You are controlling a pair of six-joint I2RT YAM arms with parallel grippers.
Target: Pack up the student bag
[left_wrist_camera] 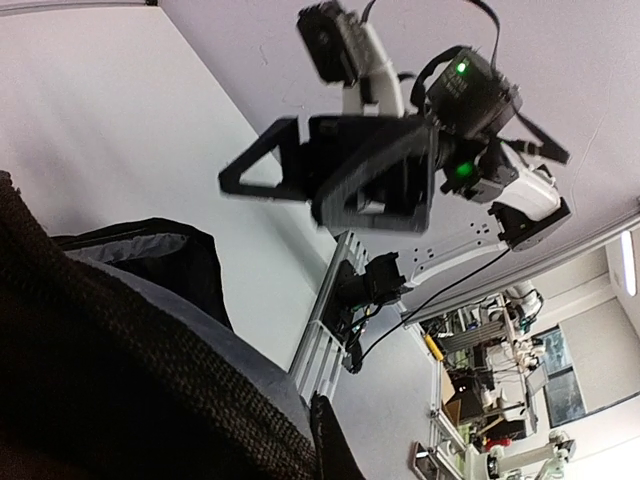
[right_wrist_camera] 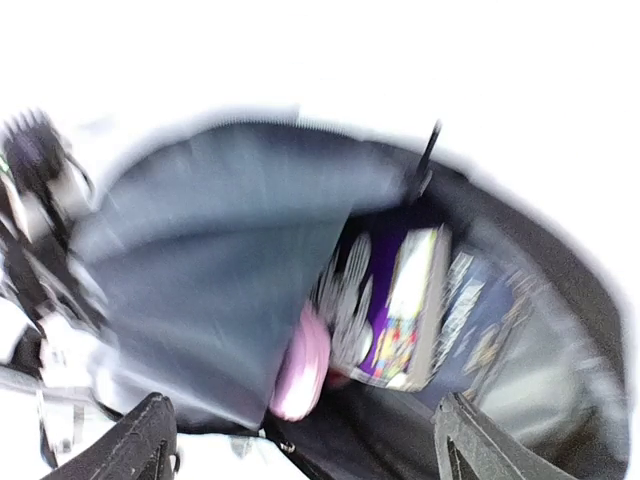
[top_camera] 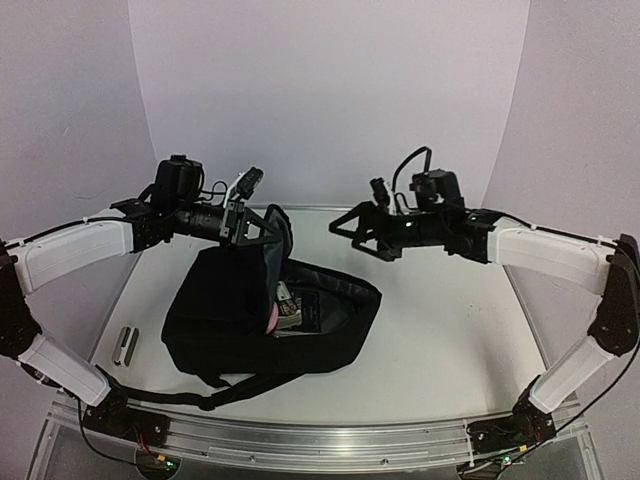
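Observation:
The black bag lies on the table with its mouth open towards the right. My left gripper is shut on the bag's raised flap; dark fabric fills much of the left wrist view and hides most of its fingers. In the right wrist view, a pink item and a colourful boxed or book-like item lie inside the bag, beside other blurred contents. Above and right of the bag's mouth, my right gripper stands open, its fingers wide apart and empty.
A small silver-and-dark object lies on the table left of the bag. A strap trails along the front edge. The table is bare on the right.

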